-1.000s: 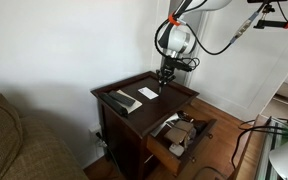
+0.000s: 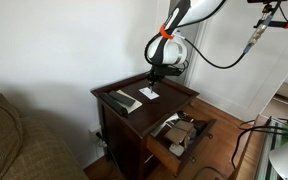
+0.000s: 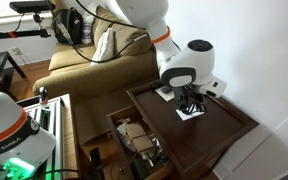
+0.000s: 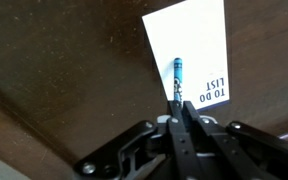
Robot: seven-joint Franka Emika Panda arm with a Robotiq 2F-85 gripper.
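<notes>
In the wrist view a blue crayon (image 4: 178, 78) lies lengthwise in line with my gripper, whose fingers are shut on its near end. Beyond the fingers the crayon extends over a white card (image 4: 197, 38) printed "TO DO LIST". That card (image 2: 149, 93) rests flat on the dark cabinet top. In exterior view 2 my gripper (image 3: 189, 106) is low above the card (image 3: 190, 113), partly covering it. Whether the crayon's tip touches the card cannot be made out.
Below the top, an open drawer (image 2: 174, 140) holds several items. A dark object with a light piece (image 2: 126, 100) lies on the top's left side. A couch (image 2: 19, 140) stands at left. Bare wood surrounds the card.
My arm has moved left across the cabinet top, from the card's right side to over the card. The card and drawer appear unmoved.
</notes>
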